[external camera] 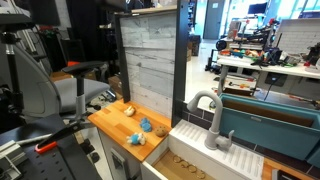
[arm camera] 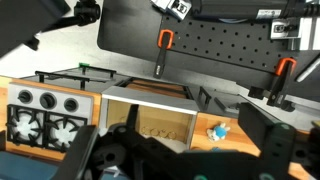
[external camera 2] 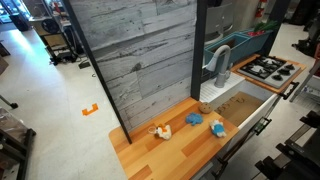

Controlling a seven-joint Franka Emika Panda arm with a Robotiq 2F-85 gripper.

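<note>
My gripper stands open in the wrist view, its dark fingers wide apart at the lower edge with nothing held between them. Beyond the gap shows a white sink basin [arm camera: 116, 93] with a wooden bottom, partly hidden by the fingers. On the wooden counter, a small white and blue item [arm camera: 219, 130] lies by the right finger. Exterior view 2 shows that white and blue item [external camera 2: 217, 128], a blue item [external camera 2: 195, 117], a white and orange item [external camera 2: 162, 131] and a tan item [external camera 2: 205, 107], all apart on the counter [external camera 2: 165, 155].
A grey faucet [external camera: 212, 110] rises behind the basin. The stove [arm camera: 45, 118] is at the basin's far side from the small items. A tall wooden panel [external camera 2: 150, 75] borders the counter's back. Cabinet handles [external camera 2: 262, 126] stick out in front.
</note>
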